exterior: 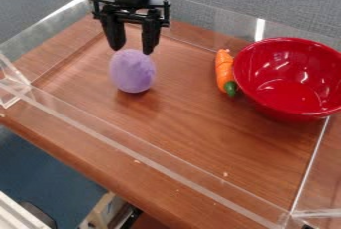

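Observation:
My black gripper point(132, 42) hangs at the upper left, its two fingers apart and pointing down, with nothing visible between them. Just below it a purple ball-like object point(132, 72) rests on the wooden table point(160, 143). To the right lie an orange toy carrot point(225, 70) with a green top and, beside it, a large red bowl point(285, 92), which looks empty.
Low clear walls point(200, 29) border the table, with a grey backdrop behind. The middle and front of the table are bare. Beyond the front left edge is a blue floor area.

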